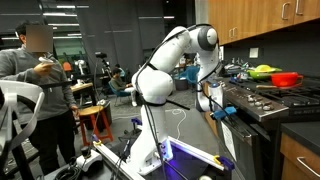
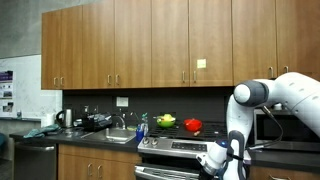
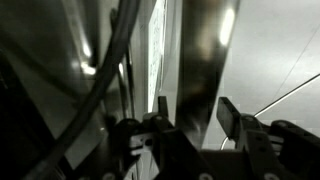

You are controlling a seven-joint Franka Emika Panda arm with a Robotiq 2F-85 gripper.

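Note:
In the wrist view, my gripper has its two dark fingertips apart, one on each side of a shiny metal bar [image 3: 203, 60]. The bar looks like the oven's handle, and I cannot tell whether either finger touches it. In exterior view 1, the gripper [image 1: 229, 113] is low at the front of the oven [image 1: 245, 135]. Exterior view 2 shows the white arm [image 2: 222, 150] reaching down in front of the stove [image 2: 175, 148], and its lower part partly covers the oven's right side.
A red pot [image 1: 286, 79] stands on the stovetop, with green and yellow items beside it. Wooden drawers [image 1: 298, 160] flank the oven. A person [image 1: 45, 85] stands on the left, near an orange stool [image 1: 95, 115]. Open floor lies behind the arm.

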